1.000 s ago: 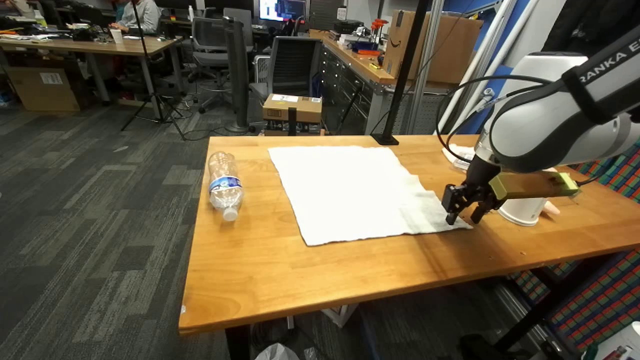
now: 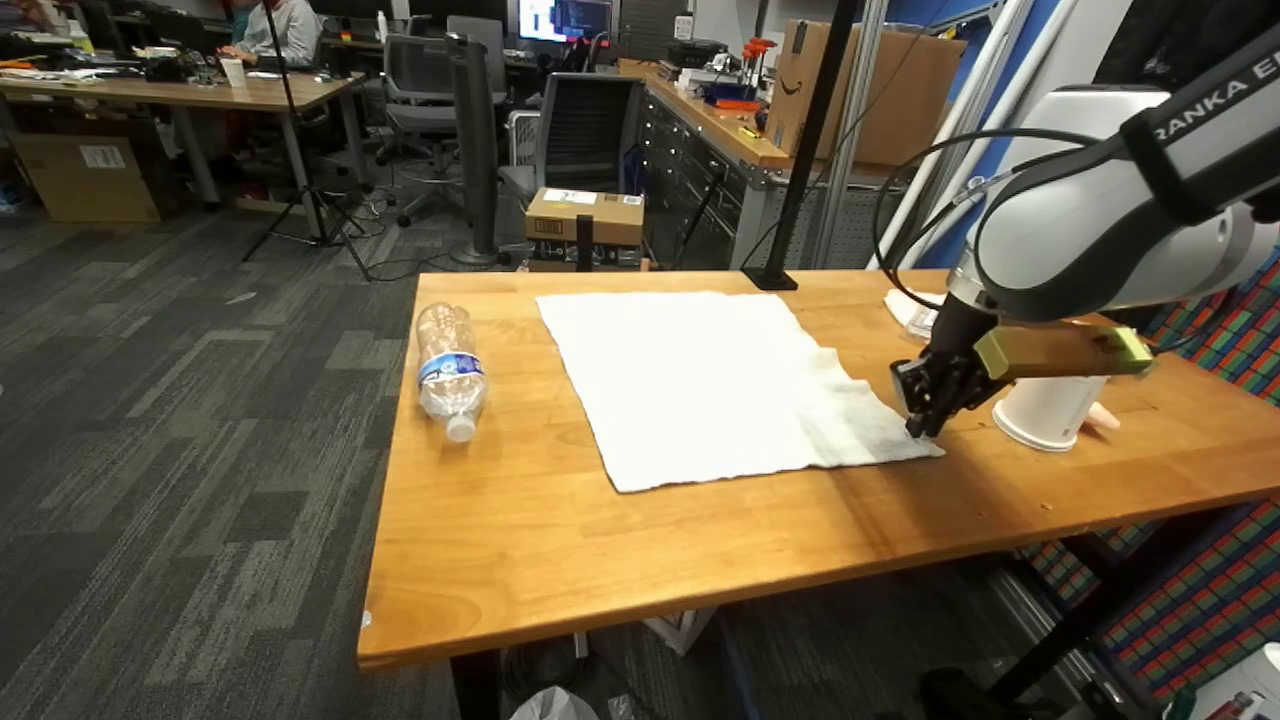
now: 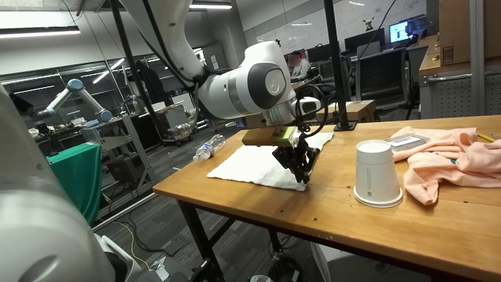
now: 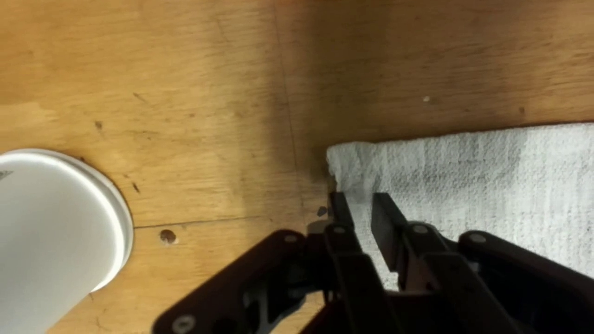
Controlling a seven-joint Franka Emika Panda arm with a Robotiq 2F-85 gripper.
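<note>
A white cloth (image 2: pixel 708 384) lies mostly flat on the wooden table, slightly rumpled toward its right side. At its near right corner is my gripper (image 2: pixel 921 428), pointing down with its fingers close together. In the wrist view the gripper has a fold of the cloth (image 4: pixel 462 172) between its two dark fingers, close to the corner. From the other side, my gripper (image 3: pixel 304 179) is low over the table at the edge of the cloth (image 3: pixel 253 165). How much fabric is pinched is hard to make out.
An upturned white paper cup (image 3: pixel 378 174) stands near the gripper, with a peach cloth (image 3: pixel 441 159) beyond it. A clear plastic bottle (image 2: pixel 451 372) lies at the table's left side. Bare wood runs along the front edge.
The gripper's fingers, spread apart a second ago, have come together at the cloth's corner. The wrist has shifted slightly. The cloth and bottle look almost unmoved.
</note>
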